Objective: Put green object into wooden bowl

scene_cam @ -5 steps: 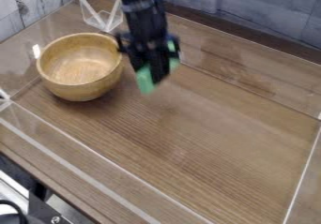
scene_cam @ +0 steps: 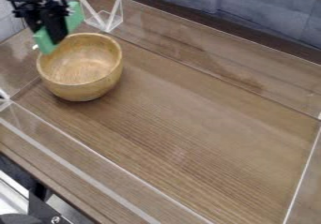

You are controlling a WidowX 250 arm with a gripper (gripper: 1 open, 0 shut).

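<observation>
The wooden bowl (scene_cam: 79,75) stands at the left of the table, its inside looking empty where it shows. Above its far left rim hangs the green object (scene_cam: 55,33), tilted and partly covered by the gripper. My black gripper (scene_cam: 53,26) is shut on it, near the upper left corner of the view. The lower end of the green object overlaps the bowl's rim in the picture; how high above the rim it is, I cannot tell.
The wooden table (scene_cam: 189,106) is bare across the middle and right. A clear plastic V-shaped stand sits near the upper left edge. Dark cables and parts (scene_cam: 28,186) sit off the table at lower left.
My gripper has carried the green object from right of the bowl, over the table, leftward and away to the bowl's far left rim. The bowl has stayed put.
</observation>
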